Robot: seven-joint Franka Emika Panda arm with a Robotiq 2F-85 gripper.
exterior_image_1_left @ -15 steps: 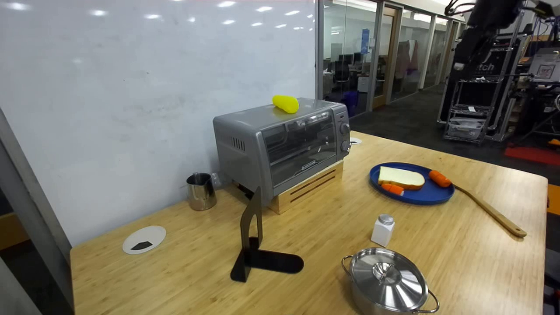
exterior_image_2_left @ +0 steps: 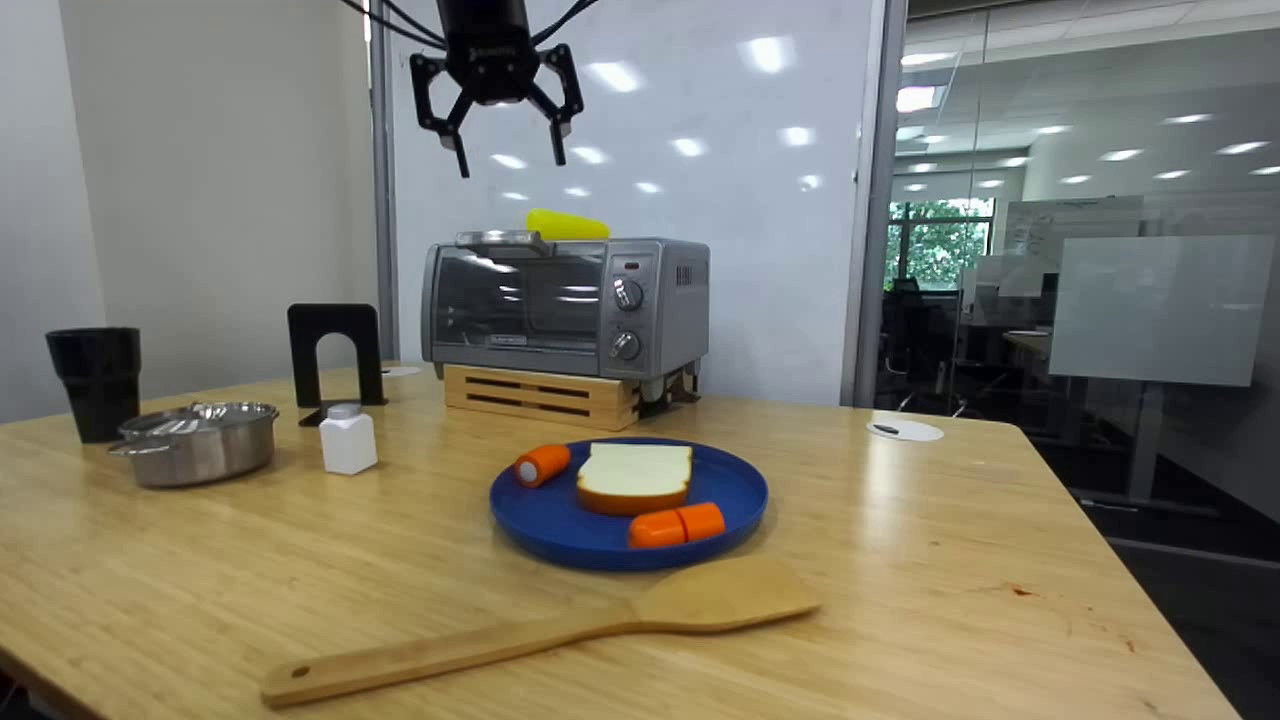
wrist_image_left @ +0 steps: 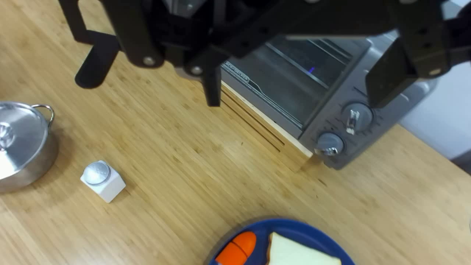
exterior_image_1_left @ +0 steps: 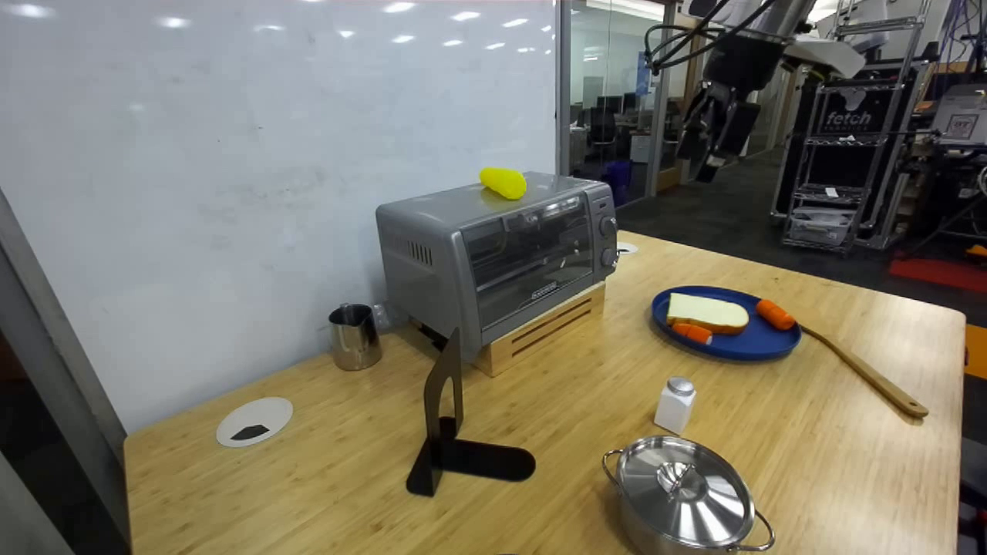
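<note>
High above the table, my gripper (exterior_image_2_left: 512,164) stands open with nothing between its fingers. In exterior view 2 it appears above and in front of the grey toaster oven (exterior_image_2_left: 516,306), whose glass door is shut. A yellow object (exterior_image_1_left: 503,182) lies on top of that oven. On the blue plate (exterior_image_2_left: 558,546) rest a slice of bread (exterior_image_2_left: 636,472) and orange carrot-like pieces (exterior_image_2_left: 678,526). The wrist view looks down past my fingers (wrist_image_left: 212,88) at the oven's door and knobs (wrist_image_left: 356,117); the yellow object cannot be made out there.
A lidded steel pot (exterior_image_1_left: 685,499), a white shaker (exterior_image_1_left: 675,405), a black bookend (exterior_image_1_left: 444,444) and a metal pitcher (exterior_image_1_left: 355,337) stand about the table. A black cup (exterior_image_2_left: 96,384) stands beyond the pot. The wooden spatula (exterior_image_2_left: 540,630) lies before the plate. Bare table separates oven and plate.
In exterior view 1 my arm and gripper have moved left and lower in the picture, closer to the oven. The objects on the table have stayed put.
</note>
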